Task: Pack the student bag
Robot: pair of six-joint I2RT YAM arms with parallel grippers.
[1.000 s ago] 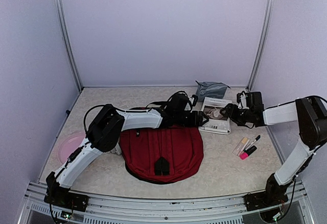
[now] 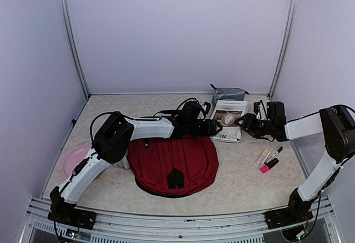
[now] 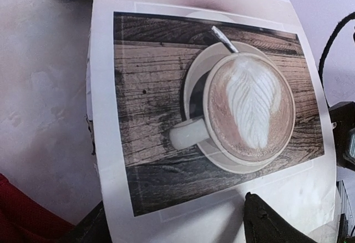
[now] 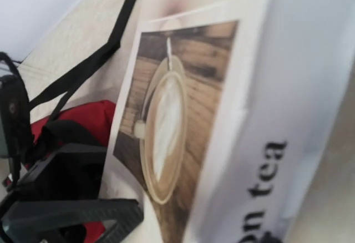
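A white book with a coffee-cup cover [image 3: 222,110] lies between my two grippers, near the back right of the table in the top view. My left gripper stands at its left edge, fingers apart on either side of that edge; a firm hold does not show. At the book's right side is my right gripper [image 2: 241,122]. In the right wrist view the cover [image 4: 172,132] fills most of the picture and hides that gripper's fingers. The red backpack [image 2: 177,171] lies flat, partly under my left arm.
Behind the book sits a grey pouch [image 2: 228,94]. Several pens and markers [image 2: 268,160] lie at the right. A pink plate [image 2: 75,158] rests at the far left. Bare table shows in front of the book, right of the backpack.
The book has shifted left and slightly back and turned straighter. My left gripper moved a little left, as did the backpack's right edge. The right gripper moved slightly left.
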